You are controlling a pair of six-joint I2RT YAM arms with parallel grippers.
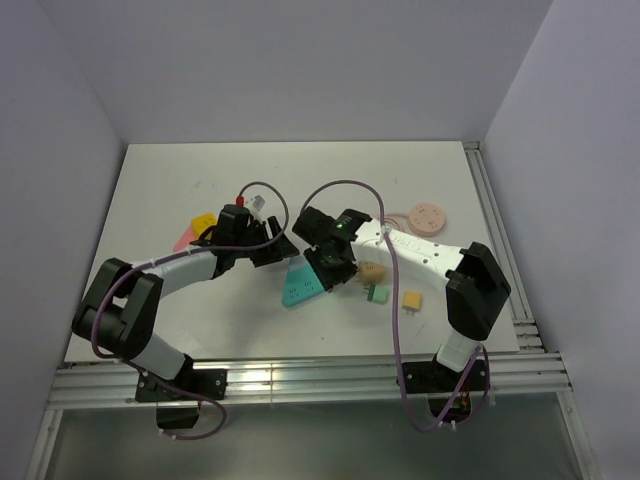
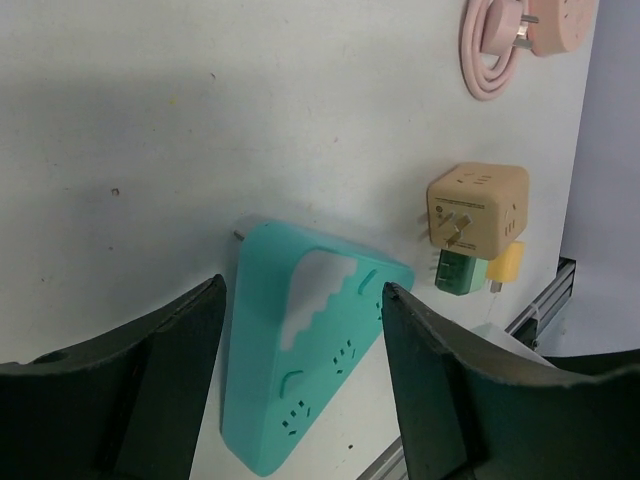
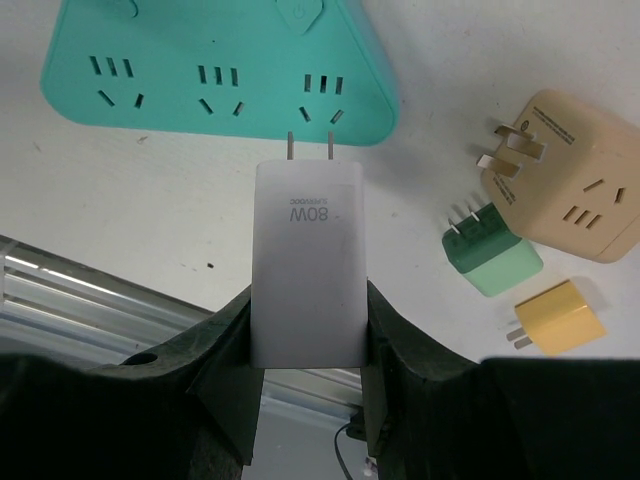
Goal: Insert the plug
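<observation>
My right gripper is shut on a white 80W charger plug (image 3: 308, 250), whose two pins point at the teal power strip (image 3: 200, 60), just short of its socket side as seen in the right wrist view. In the left wrist view the same strip (image 2: 320, 360) lies below my left gripper, which is open with nothing between its fingers. From above, both grippers hang over the middle of the table, close to the teal strip (image 1: 304, 287).
A beige cube adapter (image 3: 560, 175), a green plug (image 3: 490, 255) and a yellow plug (image 3: 555, 315) lie to the right. A pink charger with cable (image 1: 426, 219) is at the back right; pink and yellow items (image 1: 203, 222) are at the left, partly under my left arm.
</observation>
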